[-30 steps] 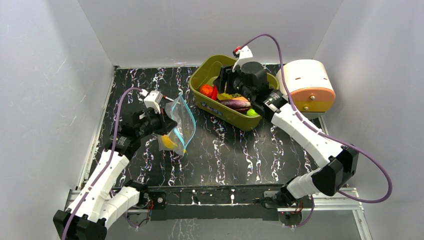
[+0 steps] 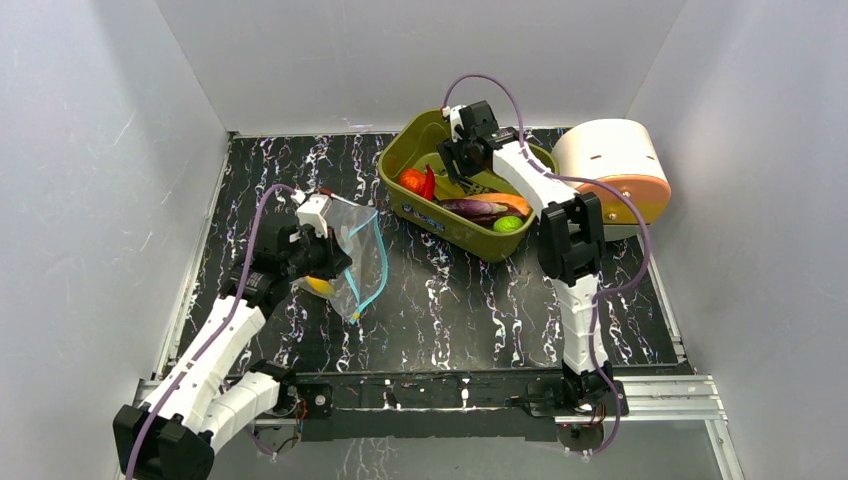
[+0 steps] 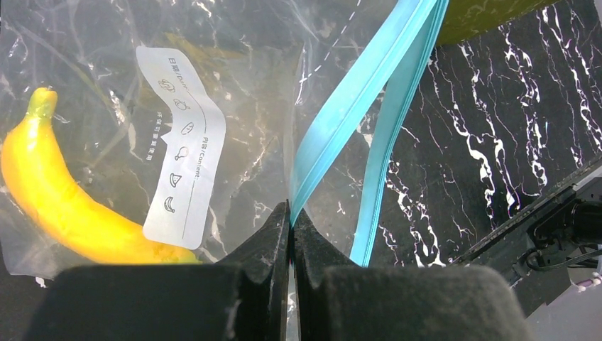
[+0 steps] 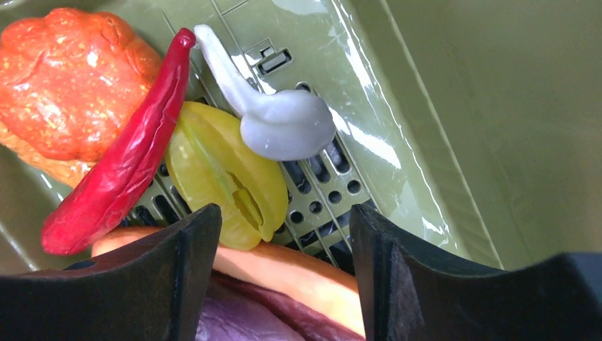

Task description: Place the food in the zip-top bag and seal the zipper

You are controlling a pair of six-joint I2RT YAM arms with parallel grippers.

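A clear zip top bag (image 3: 255,128) with a blue zipper (image 3: 355,121) hangs from my left gripper, which is shut on the bag's edge near the zipper. The zipper's two strips stand apart there. Inside the bag lies a yellow banana (image 3: 74,199), beside a white label. Over the green basket (image 2: 440,220), my right gripper is open and pointing down, nothing between its fingers. Below and ahead of it are a yellow-green star-shaped fruit (image 4: 227,177), a red chili (image 4: 128,163), a grey-white garlic-like piece (image 4: 287,124) and an orange-red lump (image 4: 78,85).
An eggplant (image 2: 475,208), an orange carrot-like piece (image 2: 508,202) and a green round piece (image 2: 508,224) also lie in the basket. A cream and orange bread box (image 2: 613,170) stands close to its right. The front middle of the dark marble table (image 2: 440,320) is free.
My right arm has swung left and reached farther over the basket, its gripper lower among the food. The left gripper and bag have shifted only slightly, with the bag's lower end nearer the front.
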